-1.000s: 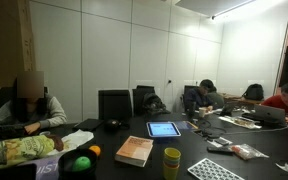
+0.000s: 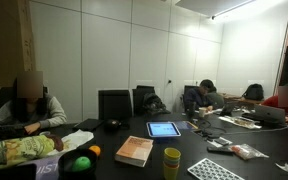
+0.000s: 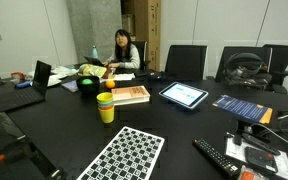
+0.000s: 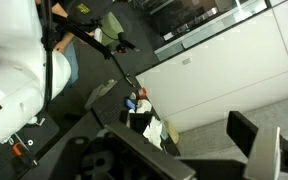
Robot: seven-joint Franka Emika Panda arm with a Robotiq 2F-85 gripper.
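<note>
My gripper shows only in the wrist view, its dark fingers spread wide with nothing between them. It faces the room and the white wall, away from the tabletop things. On the dark table, a stack of yellow cups (image 3: 106, 107) stands upright near a thick orange-and-white book (image 3: 132, 95). A tablet with a lit blue screen (image 2: 164, 129) lies behind the book. Closer to the exterior cameras is a black-and-white patterned board (image 3: 124, 155). A dark bowl (image 2: 81, 167) holds something green, with an orange fruit (image 2: 95, 150) beside it.
A black remote (image 3: 215, 155) and cables lie to the right. A green-and-yellow bag (image 2: 19, 150) is at the left. People sit around the table, and black chairs (image 3: 185, 62) line its far side. Bare tabletop (image 3: 169, 130) surrounds the board.
</note>
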